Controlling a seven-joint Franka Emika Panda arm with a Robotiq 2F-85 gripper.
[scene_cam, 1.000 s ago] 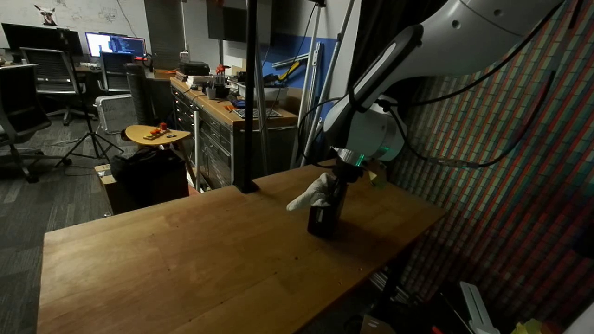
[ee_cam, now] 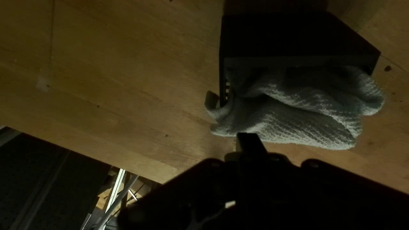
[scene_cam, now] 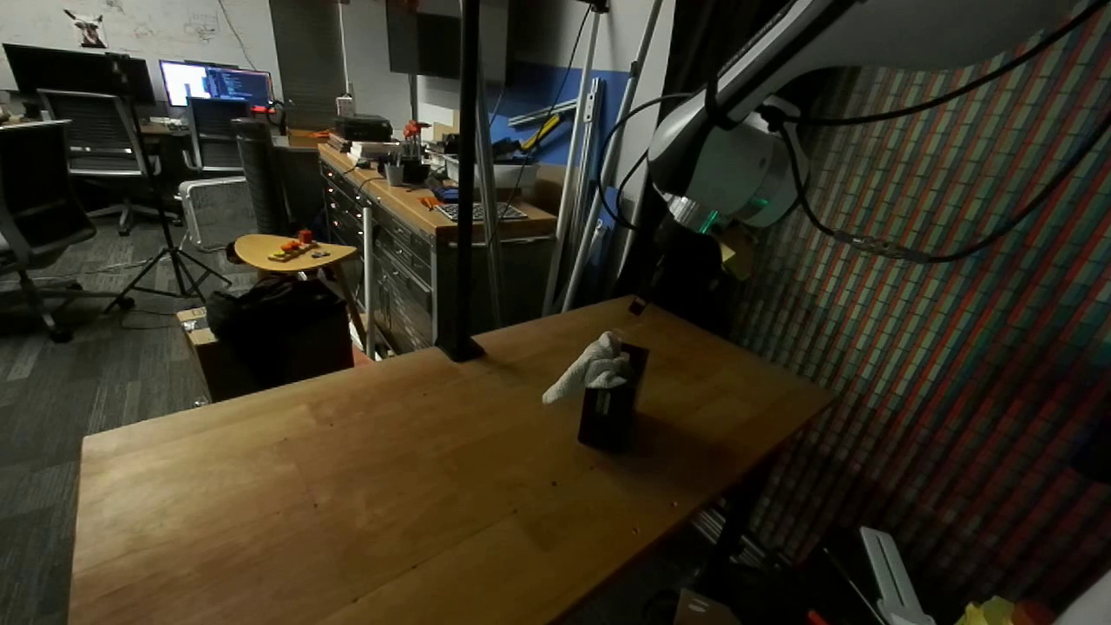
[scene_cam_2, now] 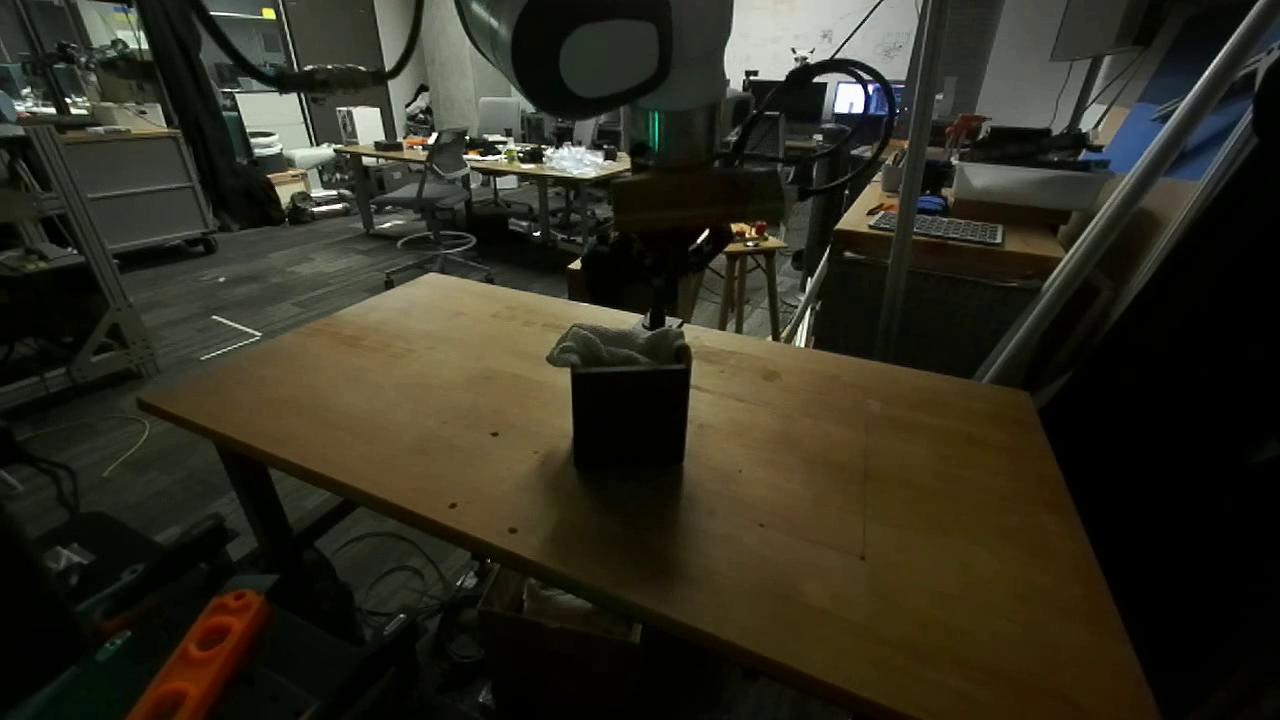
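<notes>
A light grey cloth lies bunched in the top of a black box, with one end hanging over its side. The box stands upright on the wooden table. In the wrist view, folds of the cloth spill across the opening of the box. My gripper is up behind the box, apart from the cloth. Its dark fingers look shut, and nothing shows between them. From the second exterior view, the gripper appears just beyond the cloth.
Bare tabletop surrounds the box on all sides. A black post rises at the table's far edge. Metal poles stand behind the table, and a patterned curtain hangs to the right. The scene is dim.
The arm has risen and drawn back from the box, where the gripper was down at the cloth. The cloth stays on the box, which sits very slightly differently.
</notes>
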